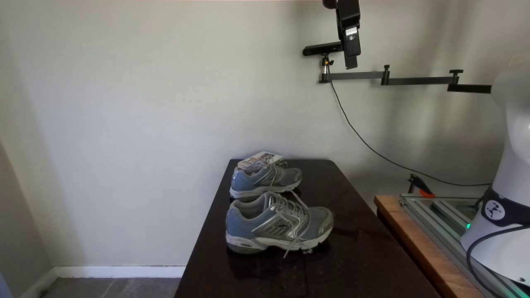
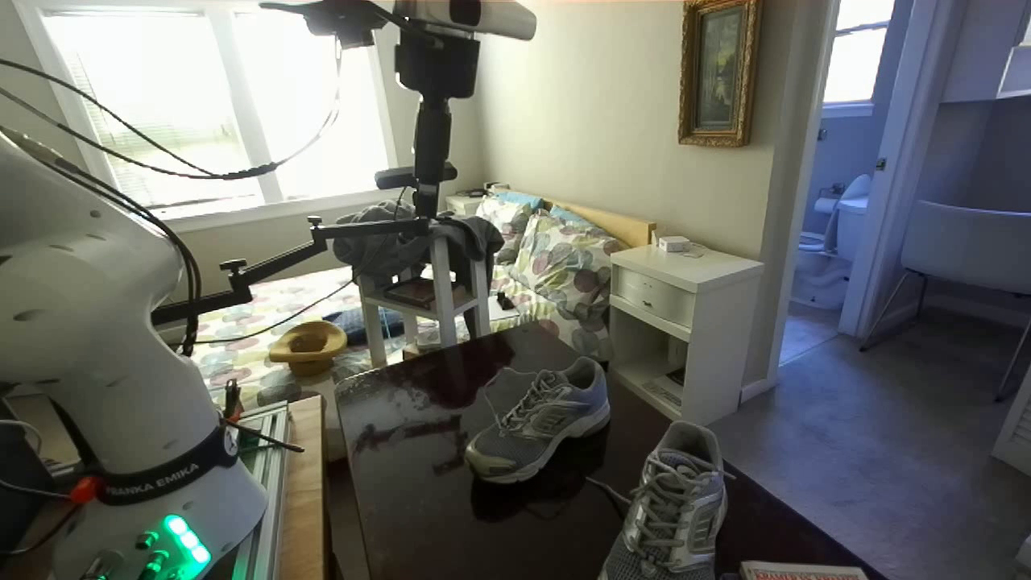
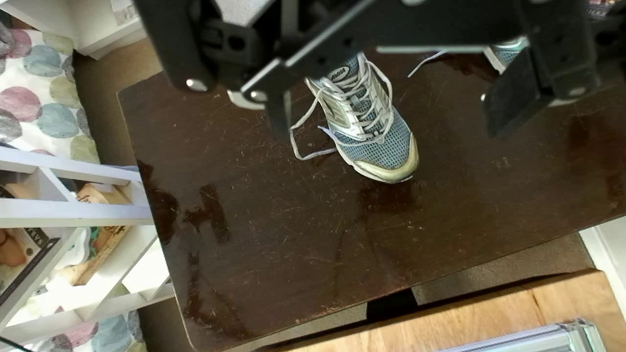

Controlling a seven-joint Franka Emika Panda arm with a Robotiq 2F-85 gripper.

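Two grey-blue running shoes stand upright on a dark table. In exterior view 1, the nearer shoe has loose laces at its side, and the farther shoe sits behind it with a gap between. The first shoe is mid-table in exterior view 2, with the other shoe at the lower right. My gripper hangs high above the table, touching neither. Viewed from the wrist, the gripper is open, its fingers wide apart and empty, with one shoe's toe appearing between them; its heel is hidden.
A book lies behind the farther shoe. The table is clear on the robot's side of the shoes. A camera arm reaches across near the wall, with a hanging cable. A white nightstand stands beyond the table.
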